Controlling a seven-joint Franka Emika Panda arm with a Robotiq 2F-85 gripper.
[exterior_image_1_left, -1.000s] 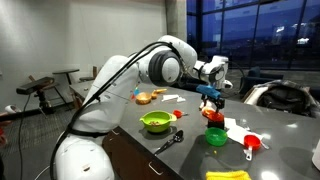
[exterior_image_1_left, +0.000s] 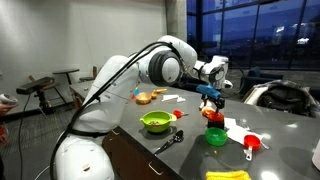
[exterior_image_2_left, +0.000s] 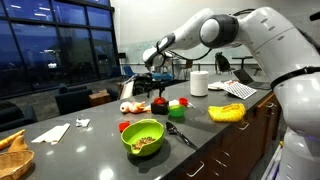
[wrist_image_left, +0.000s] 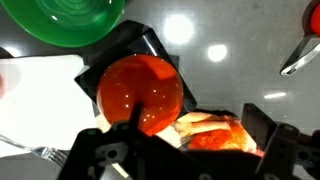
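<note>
My gripper is open, its two dark fingers wide apart above the table. Below and between them in the wrist view shows an orange and white soft-looking item (wrist_image_left: 222, 136), partly hidden by the gripper. Beside it a round red bowl-like piece (wrist_image_left: 140, 92) sits in a black square holder (wrist_image_left: 151, 42). The dark green bowl (wrist_image_left: 68, 22) is at the upper left of that view; in exterior view 1 the same green bowl (exterior_image_1_left: 216, 137) stands in front of the black holder. Whether the fingers touch anything cannot be told.
A light green bowl (exterior_image_2_left: 146, 137) with food-like pieces stands nearer the edge, by a black utensil (exterior_image_1_left: 170, 143). A red ladle (exterior_image_1_left: 251, 143), white paper (wrist_image_left: 40, 98) with a fork, and a yellow cloth (exterior_image_2_left: 228, 113) lie around. Bare table (exterior_image_2_left: 80, 155) shows in exterior view 2.
</note>
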